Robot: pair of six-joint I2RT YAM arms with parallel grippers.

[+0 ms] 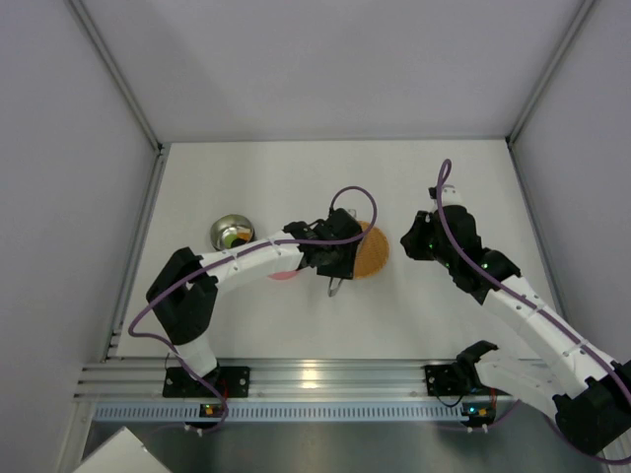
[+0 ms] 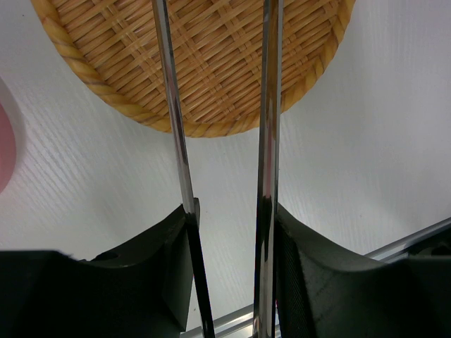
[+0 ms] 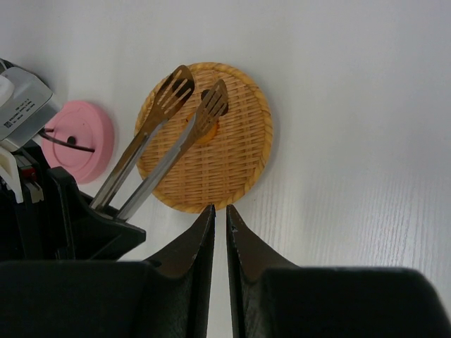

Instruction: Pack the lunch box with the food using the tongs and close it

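Observation:
My left gripper is part open on the metal tongs [image 2: 268,127], whose two arms pass between its fingers. In the right wrist view the slotted tong heads [image 3: 211,105] stand spread apart above the round woven tray [image 3: 244,169]. On that tray lie an orange food piece [image 3: 208,134] and a dark piece beside it, both partly covered by the tongs; contact cannot be made out. A pink round container [image 3: 99,134] sits left of the tray. My right gripper hangs right of the tray, its fingers nearly together with nothing visible between them.
A steel bowl [image 1: 219,233] with colourful food inside stands at the left of the white table [image 1: 296,163]. The left arm crosses the table's middle and partly hides the pink container from above. The back and right areas are clear.

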